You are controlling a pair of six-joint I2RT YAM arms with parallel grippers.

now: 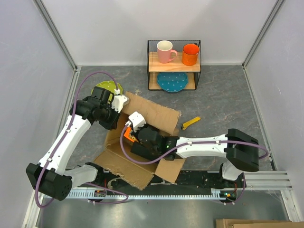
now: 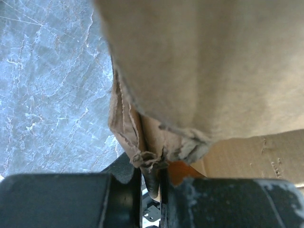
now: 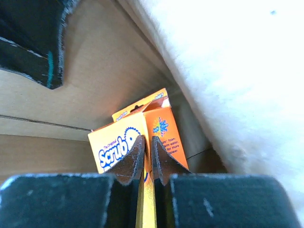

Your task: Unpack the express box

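The open cardboard box (image 1: 124, 167) stands tilted in the middle of the floor, flaps spread. In the left wrist view, my left gripper is shut on a crumpled cardboard corner (image 2: 142, 130) of it. Inside the box lies an orange and yellow Scrub carton (image 3: 164, 126), also partly visible from above as an orange patch (image 1: 129, 134). My right gripper reaches down to this carton, with its narrow fingers close together at the carton's edge. A yellow strip shows between them; whether they grip it cannot be told. My right arm hides much of the interior.
A wire shelf (image 1: 174, 72) at the back bears a pink mug (image 1: 164, 51), an orange mug (image 1: 190, 54) and a blue plate (image 1: 172, 81). A green plate (image 1: 108, 85) lies behind my left arm; a yellow object (image 1: 191, 123) lies right of the box. The right floor is mostly clear.
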